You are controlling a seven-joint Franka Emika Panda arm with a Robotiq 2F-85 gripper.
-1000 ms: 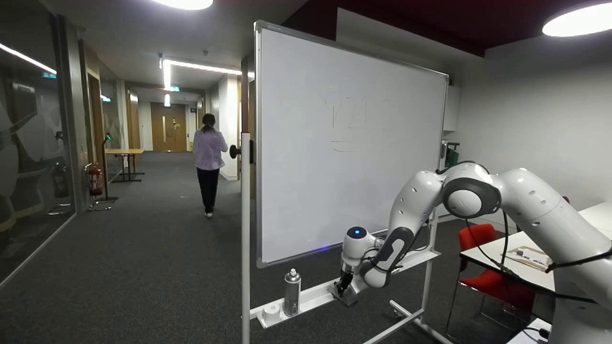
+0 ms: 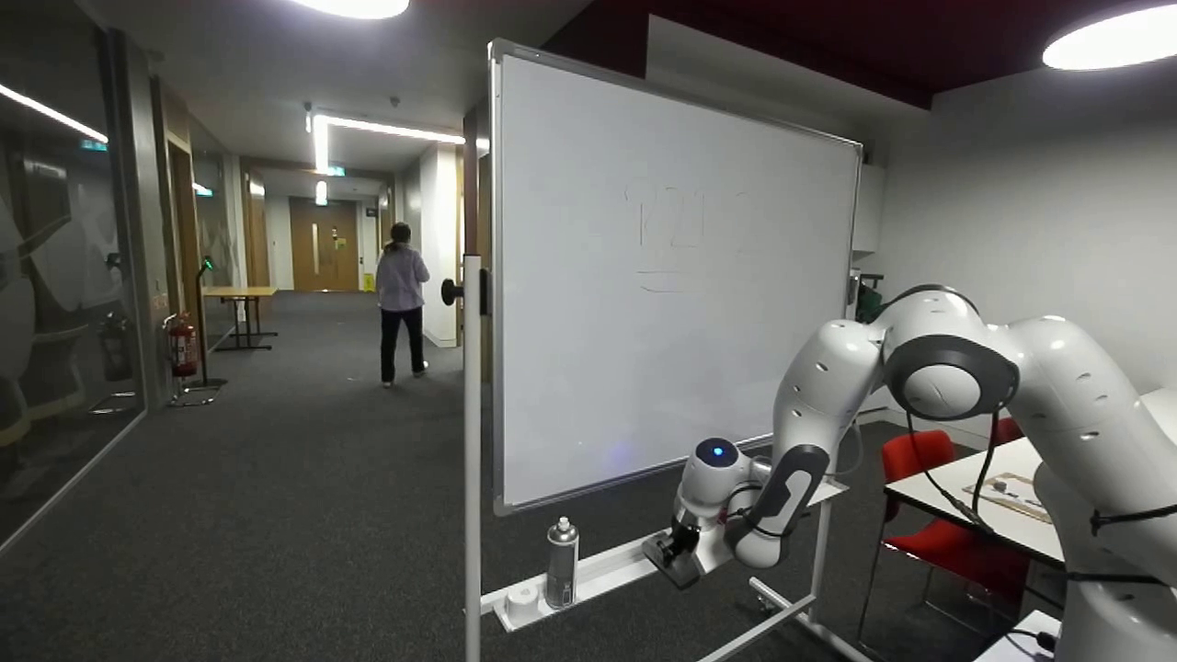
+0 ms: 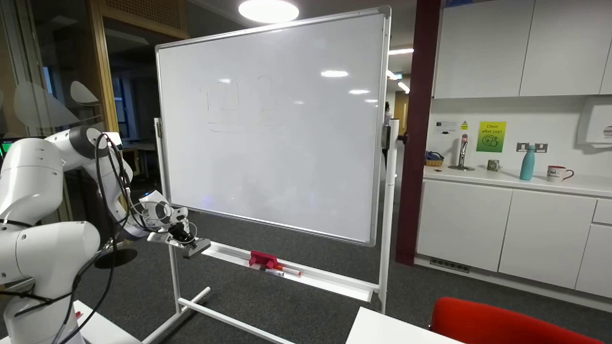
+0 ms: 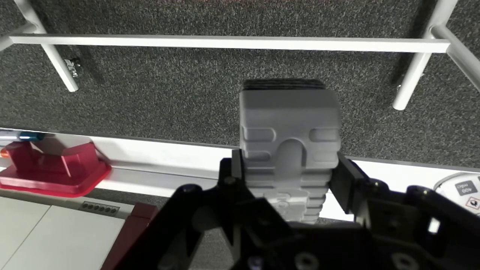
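A grey whiteboard eraser (image 4: 290, 130) with ribbed sides is clasped between the black fingers of my gripper, which is shut on it. In exterior view 1 the gripper (image 2: 686, 541) holds the eraser (image 2: 675, 558) tilted, near the tray below the board. The second exterior view has the eraser (image 3: 197, 247) close to the tray's left end; whether it touches the tray cannot be told there. Faint marker strokes (image 2: 659, 291) and outlined shapes show on the upper middle of the whiteboard (image 3: 275, 177).
On the tray (image 3: 338, 284) lie a red holder (image 3: 263, 260) and several markers (image 3: 290, 270). A spray can (image 2: 563, 564) and a white round item (image 2: 521, 601) stand at its other end. Tables and red chairs flank the stand. A person (image 2: 402, 303) is in the corridor.
My arm and gripper have shifted right in exterior view 1, along with the eraser. The person has walked farther away.
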